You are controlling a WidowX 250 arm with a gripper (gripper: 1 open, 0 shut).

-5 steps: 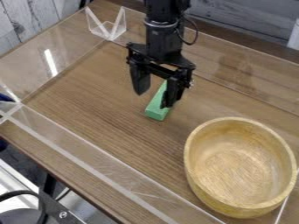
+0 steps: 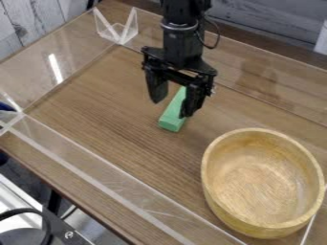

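My black gripper (image 2: 177,92) hangs in the upper middle of the camera view, open, its two dark fingers apart over the wooden table (image 2: 90,144). A green block (image 2: 174,117) lies on the table beneath it, its upper part partly hidden behind the gripper. I cannot tell whether the fingers touch the block.
A large tan bowl (image 2: 261,182) sits at the front right. A clear plastic container (image 2: 117,25) stands at the back left. The left and middle front of the table are clear. A dark cable curves at the bottom left corner.
The gripper has shifted very slightly to the right in the view. The green block and the bowl look unmoved.
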